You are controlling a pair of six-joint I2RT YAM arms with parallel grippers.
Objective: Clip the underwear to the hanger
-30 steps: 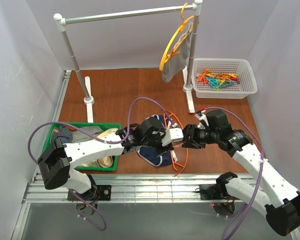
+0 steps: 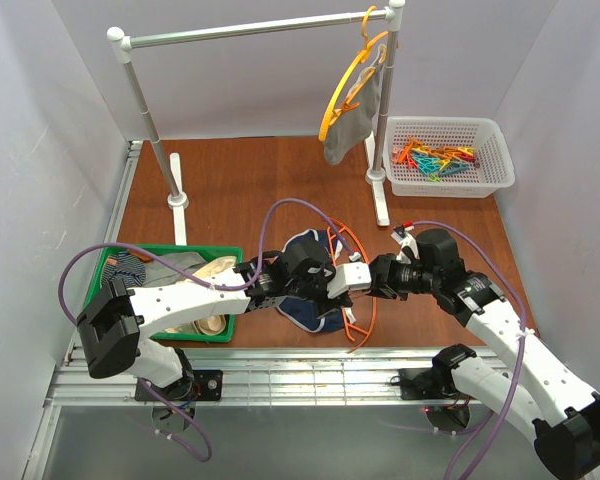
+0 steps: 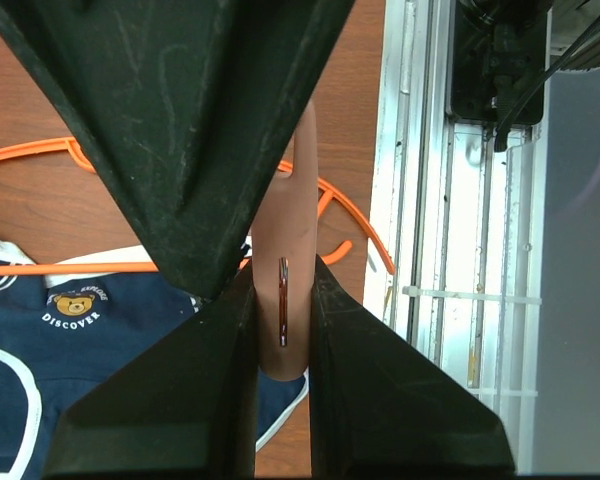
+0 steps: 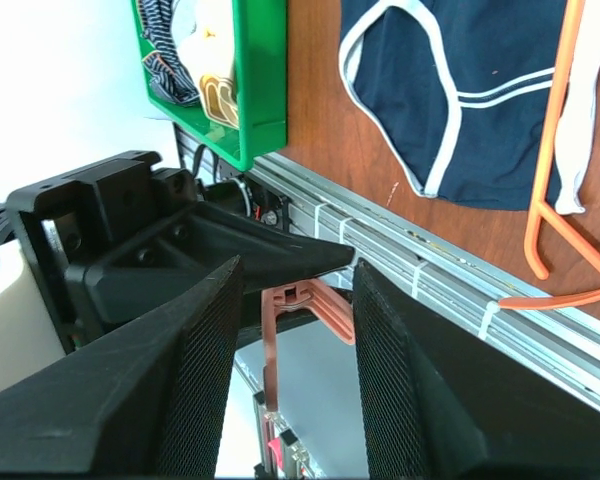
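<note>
In the middle, navy underwear (image 3: 130,360) with white trim and a bear print lies on the wood, an orange hanger (image 4: 552,120) lying over it. My left gripper is shut on a salmon-pink clip (image 4: 270,340), held above them. My right gripper is part open, its fingers either side of the clip in its wrist view, close against my left gripper; whether it touches the clip I cannot tell. In the top view both grippers meet over the hanger and hide part of it.
A green bin (image 2: 220,337) of garments is at left, a white basket (image 2: 450,185) of clips at back right. A rack (image 2: 250,28) holds a yellow hanger with a grey garment. The metal rail (image 2: 280,370) runs along the front edge.
The two grippers have shifted slightly at their meeting point over the hanger, the right arm moving a little. The underwear and hanger look unmoved.
</note>
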